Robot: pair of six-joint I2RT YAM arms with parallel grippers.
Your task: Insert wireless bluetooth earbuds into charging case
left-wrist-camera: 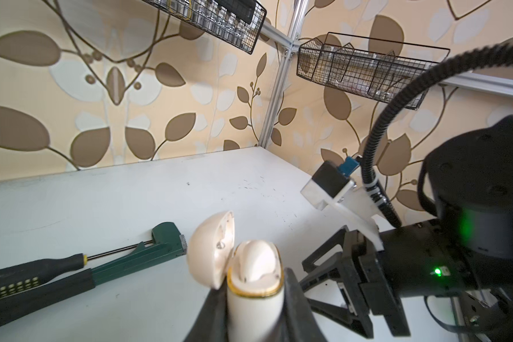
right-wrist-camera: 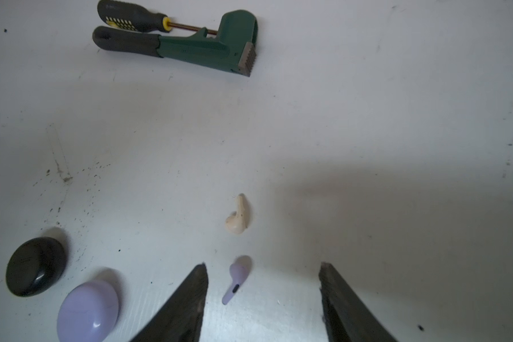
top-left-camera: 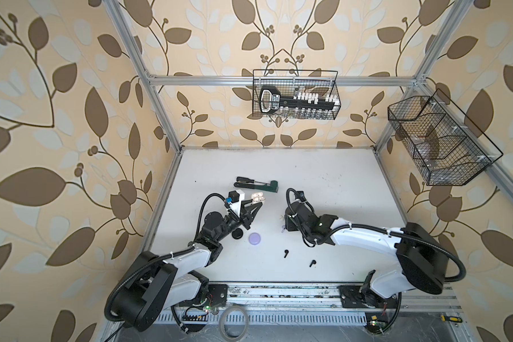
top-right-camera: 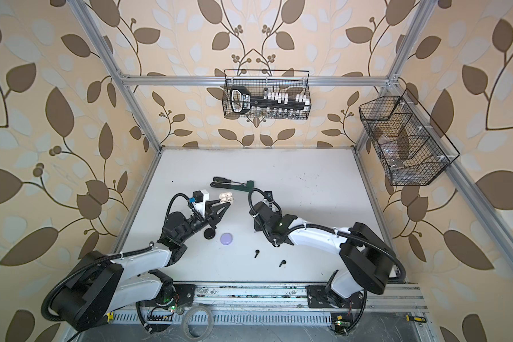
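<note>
My left gripper (top-left-camera: 250, 208) is shut on an open white earbud case (left-wrist-camera: 254, 302), held upright with its lid (left-wrist-camera: 209, 249) raised; an earbud shape sits in one well. My right gripper is part open above the table, nothing between its fingers. Below it a white earbud (right-wrist-camera: 237, 222) and a lilac earbud (right-wrist-camera: 237, 273) lie loose. A lilac case (right-wrist-camera: 87, 311) and a black case (right-wrist-camera: 35, 266) lie to the left. Two black earbuds (top-left-camera: 286, 252) (top-left-camera: 312, 262) lie near the front.
A green wrench (right-wrist-camera: 211, 51) and a screwdriver (right-wrist-camera: 131, 17) lie at the back left. Wire baskets (top-left-camera: 296, 97) (top-left-camera: 439, 142) hang above. The back right of the table (top-left-camera: 336, 176) is clear.
</note>
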